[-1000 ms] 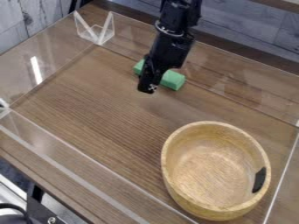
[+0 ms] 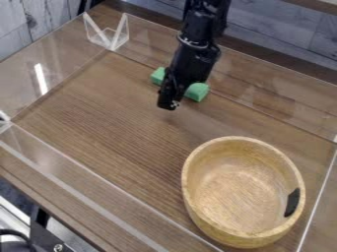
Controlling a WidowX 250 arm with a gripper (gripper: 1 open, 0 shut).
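The black robot arm hangs down from the top centre, its gripper (image 2: 170, 102) low over the wooden table, just in front of a green object (image 2: 196, 91) that lies partly hidden behind the arm. The gripper looks narrow and shut, and nothing shows between its fingers, though it is small in this view.
A large round cream tub (image 2: 243, 149) with a dark patch on its side stands at the front right. A clear plastic V-shaped piece (image 2: 108, 34) is at the back left. The middle and left of the wooden table (image 2: 93, 138) are clear.
The arm and gripper have shifted slightly to the right and down over about the last second. The green object and the tub look unmoved.
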